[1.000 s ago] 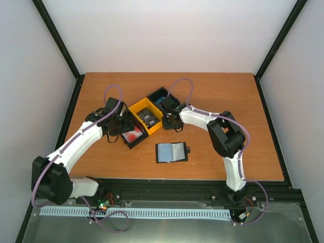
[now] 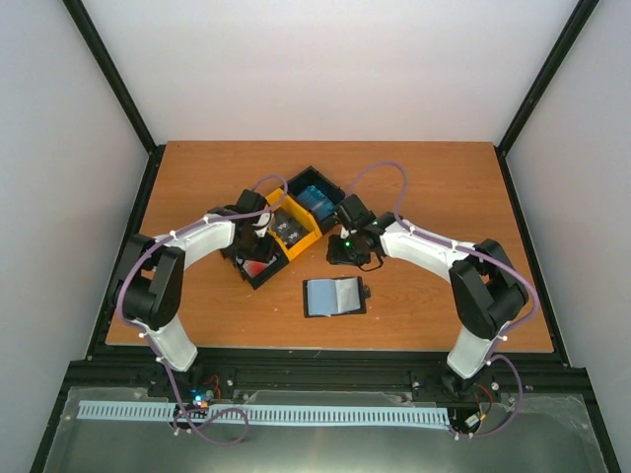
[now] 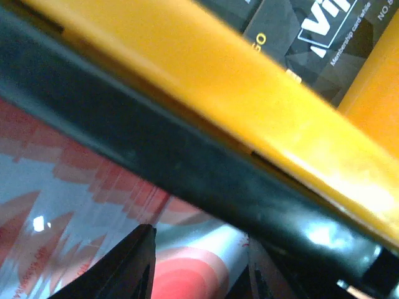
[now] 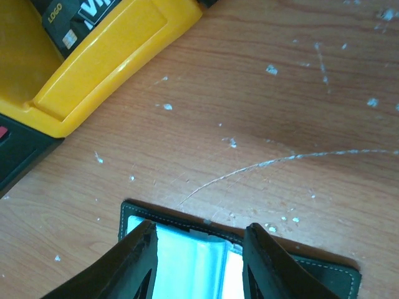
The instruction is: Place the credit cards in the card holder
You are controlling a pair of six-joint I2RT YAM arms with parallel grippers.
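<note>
Red and white cards (image 3: 100, 205) fill the black bin (image 3: 124, 131) in the left wrist view. My left gripper is over them, its fingers (image 3: 140, 261) parted, and a card's red circle shows in the gap; no grip on a card can be seen. The card holder (image 2: 334, 297) lies spread on the table, with a blue and a whitish side. In the right wrist view my right gripper is above the holder's far edge, fingers apart and nothing held between them. Dark cards (image 4: 75, 22) lie in the yellow bin (image 4: 118, 62).
Another black bin (image 2: 314, 177) with blue cards (image 2: 316, 202) joins the yellow one at the back. Bare table (image 2: 444, 187) stretches to the right, and the front strip around the holder is free too.
My left gripper has moved right, from the bin's side to over the red and white cards. The right gripper has shifted right, away from the yellow bin. The holder stays put.
</note>
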